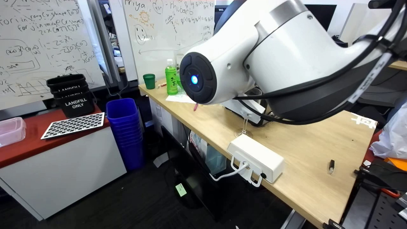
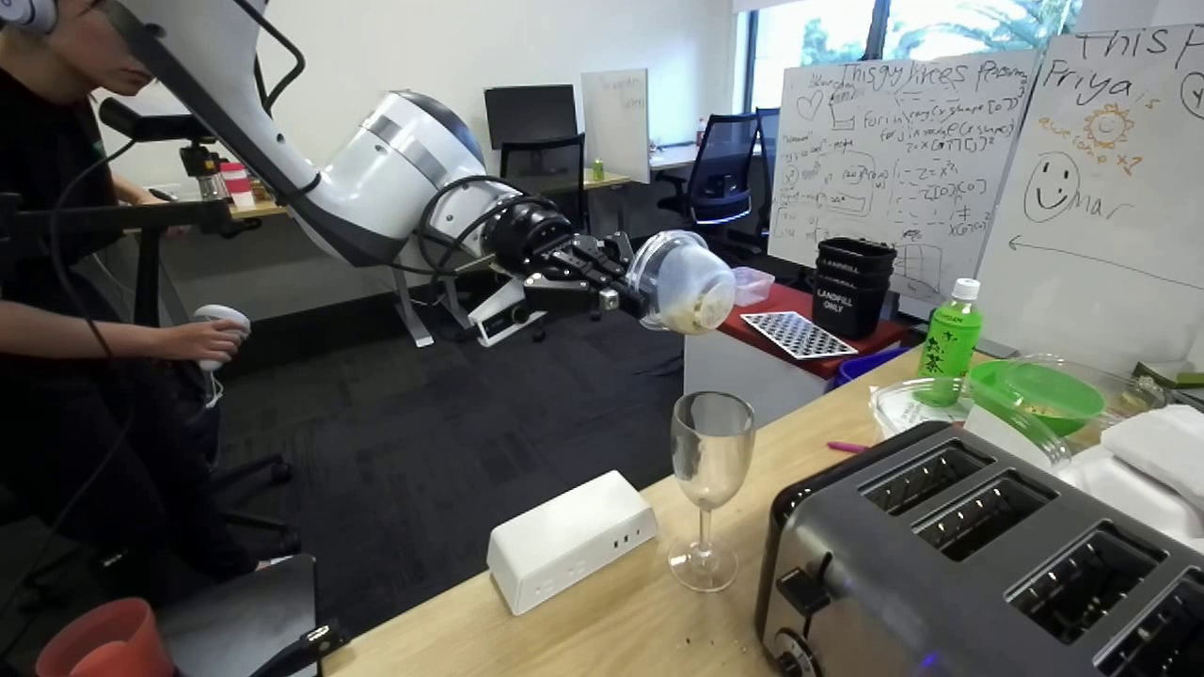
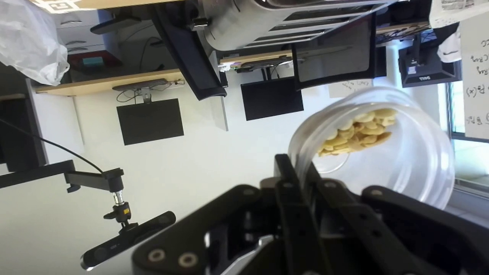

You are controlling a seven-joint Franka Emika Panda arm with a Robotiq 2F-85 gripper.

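Observation:
My gripper is shut on the rim of a clear plastic cup, one finger on either side of the wall. Pale nut-like pieces lie inside the cup. In exterior view 2 the cup is tipped well onto its side, high above the table, with the pieces gathered in its lower part and my gripper at its left edge. A clear stemmed glass stands upright on the table below it, apart from the cup. In exterior view 1 the arm hides gripper and cup.
A four-slot toaster stands beside the glass, and a white power box sits at the table edge. Farther back are a green bottle and a green bowl. The table's right part in exterior view 1 is mostly clear.

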